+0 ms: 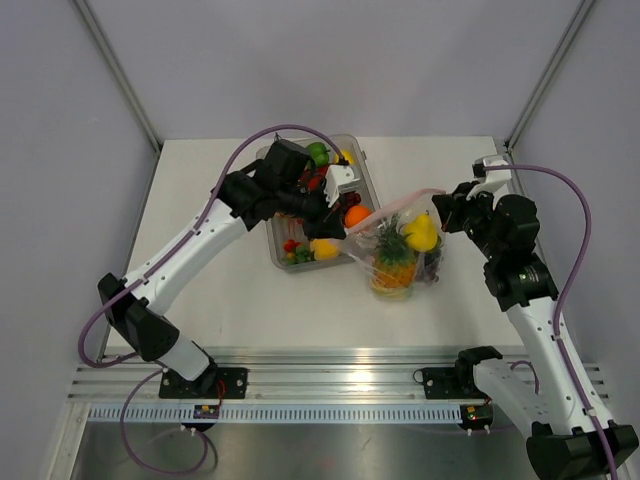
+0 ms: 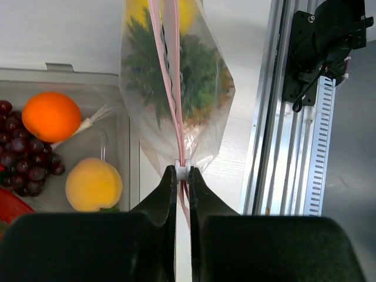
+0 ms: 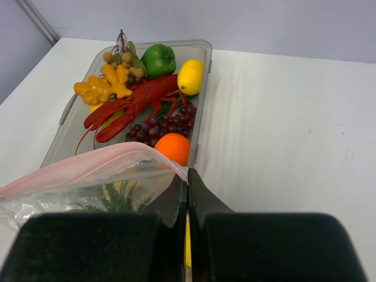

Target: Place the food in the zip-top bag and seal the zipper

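The clear zip bag (image 1: 408,203) with a pink zipper stands on the table, holding a pineapple (image 1: 389,248), a yellow pear-like fruit (image 1: 421,232) and darker food beside it. Its mouth is stretched long and narrow between my two grippers. My left gripper is shut on the white zipper slider (image 2: 183,172) at the bag's left end; from there the two pink strips (image 2: 174,97) spread slightly apart. At the opposite end, my right gripper is shut on the corner of the pink rim (image 3: 117,156). Part of the food is hidden behind the film.
Behind and left of the bag lies a grey tray (image 3: 207,54) with a lobster (image 3: 144,96), grapes (image 3: 167,124), an orange (image 3: 174,147), a green pepper (image 3: 158,60) and other food. Bare table (image 3: 282,129) shows right of the tray.
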